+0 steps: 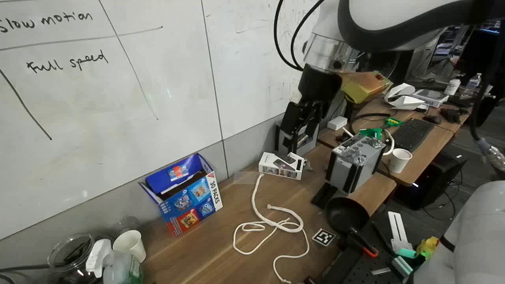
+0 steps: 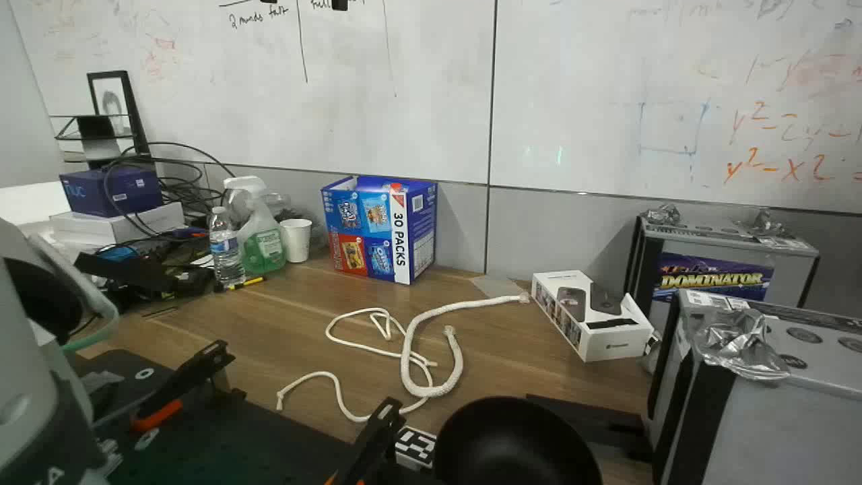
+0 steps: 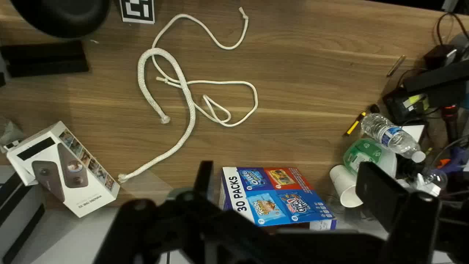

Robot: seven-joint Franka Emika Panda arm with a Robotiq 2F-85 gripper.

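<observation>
Two white ropes lie crossing each other on the wooden table. The thick rope [image 3: 190,103] bends in a hook shape, one end close to the white camera box. The thin rope [image 3: 256,99] is loosely looped, partly under the thick one. My gripper [image 1: 296,139] hangs well above the table at the back, near the whiteboard. In the wrist view the gripper has its fingers wide apart, with nothing held; the snack box lies far below that gap. Only the fingertips of the gripper appear in exterior view 2, at the top edge.
The blue snack box [image 2: 380,230] stands against the wall; the white camera box [image 2: 594,315] is to its right. A black pan [image 2: 517,444] and grey metal cases [image 2: 751,396] bound the right side. A spray bottle [image 2: 260,230], water bottle [image 2: 226,246] and paper cup [image 2: 296,240] crowd the left.
</observation>
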